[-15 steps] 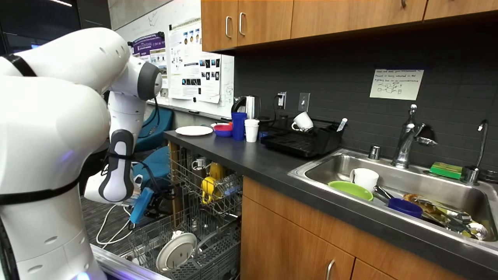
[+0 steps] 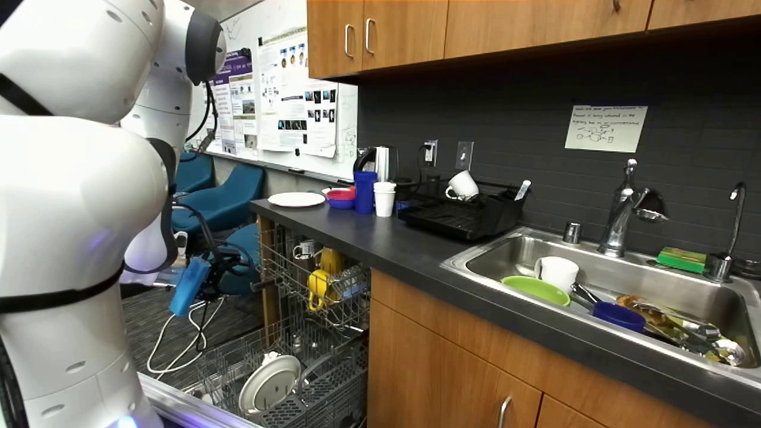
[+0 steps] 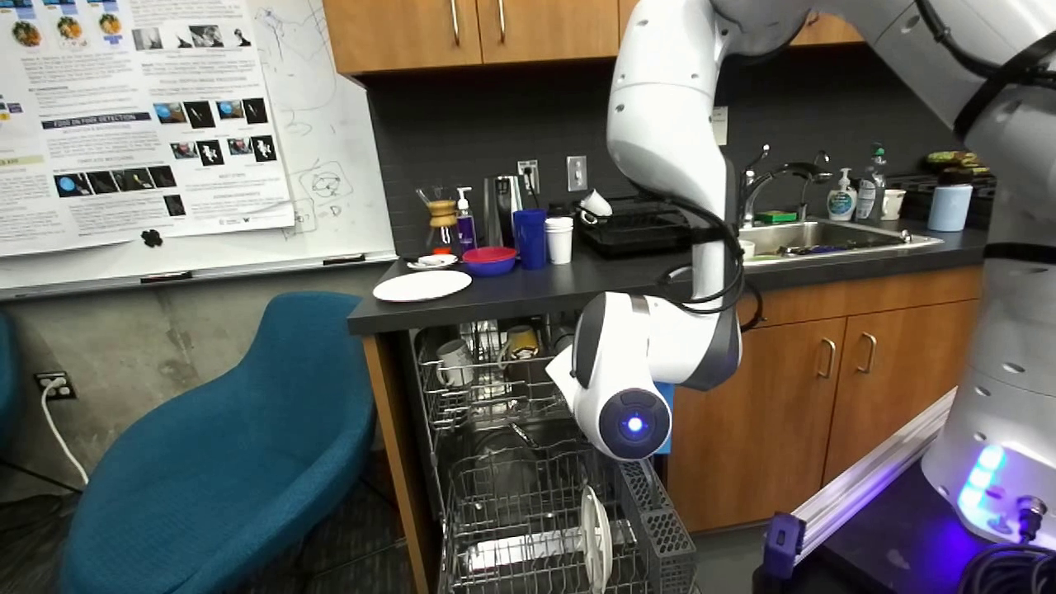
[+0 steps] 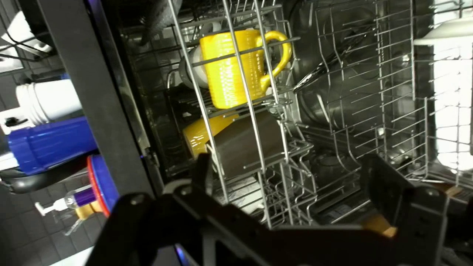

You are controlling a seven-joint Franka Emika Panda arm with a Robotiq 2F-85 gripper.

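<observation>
My gripper stands open in front of the dishwasher's upper rack [image 4: 248,106], its dark fingers wide apart with nothing held between them. Behind the rack's wires a yellow mug [image 4: 230,66] lies with its handle toward the lower rack. Beside it are a dark brown mug [image 4: 250,144] and another yellow piece [image 4: 195,133], partly covered by it. In exterior view 2 the arm's wrist hides the gripper itself. White plates [image 2: 271,384] stand on edge in the lower rack [image 3: 525,515].
On the counter [image 2: 421,246] above are a white plate [image 2: 296,200], a red-and-blue bowl stack [image 3: 489,261], a blue cup [image 2: 364,191] and white cups [image 2: 384,198]. The sink [image 2: 492,265] holds dishes. A blue chair [image 3: 228,445] stands left of the dishwasher.
The arm's wrist and gripper have drawn back to the left in exterior view 1, farther from the upper rack. The dishes look unmoved.
</observation>
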